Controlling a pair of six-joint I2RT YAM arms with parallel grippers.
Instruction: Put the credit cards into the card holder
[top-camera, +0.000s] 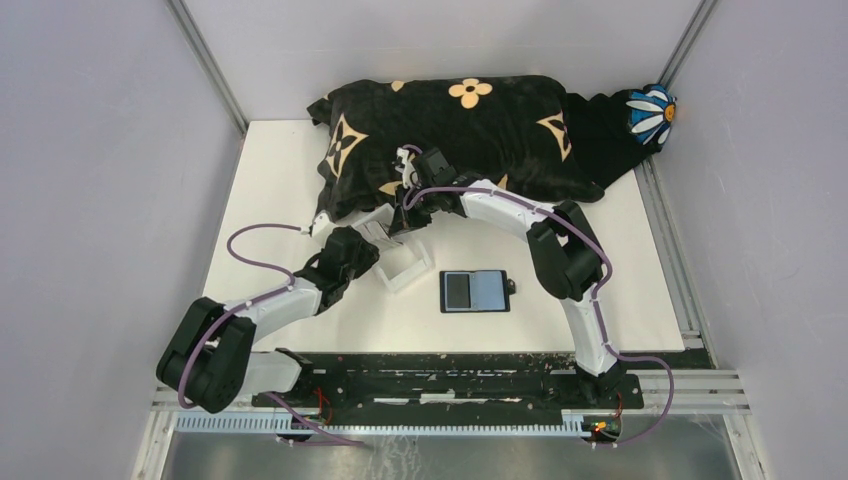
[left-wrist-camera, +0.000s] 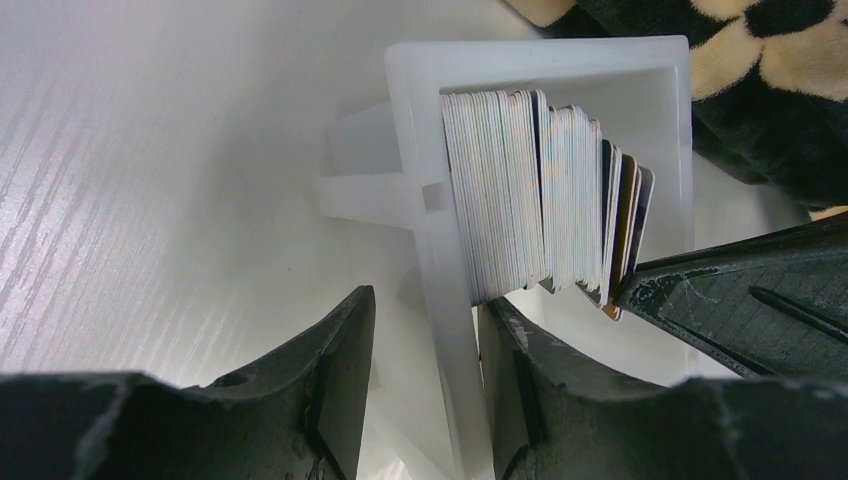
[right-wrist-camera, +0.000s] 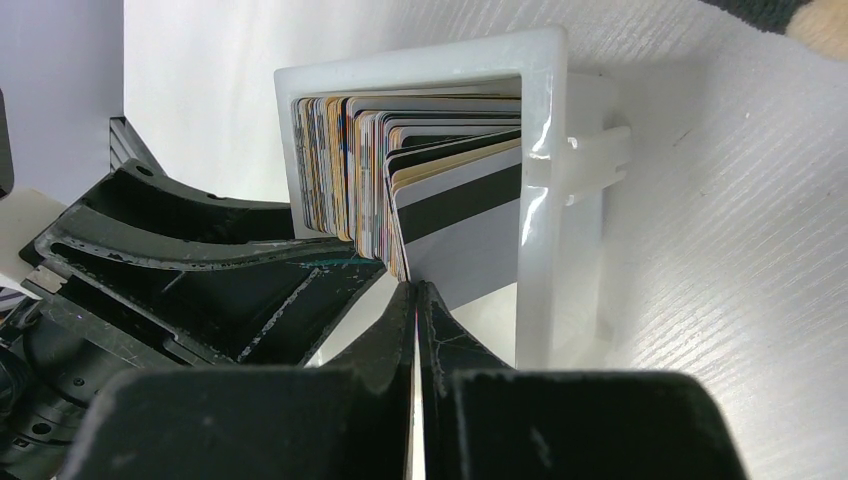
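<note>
A white open box (top-camera: 407, 277) stands left of the table's middle, with a tilted stack of cards (left-wrist-camera: 520, 190) in its far part. My left gripper is part open, its fingers on either side of the box's near rim. No card shows between them. In the right wrist view my right gripper is shut, its tips at the lower edge of the front grey card (right-wrist-camera: 465, 225), which has a black stripe. Nothing shows between its fingers. The card holder (top-camera: 475, 291), black with grey and light blue panels, lies flat to the right of the box.
A black cushion (top-camera: 450, 130) with tan flowers lies along the back, close behind the box. Beside it is a black cloth (top-camera: 610, 130) with a blue and white flower. The table's right side and front left are clear.
</note>
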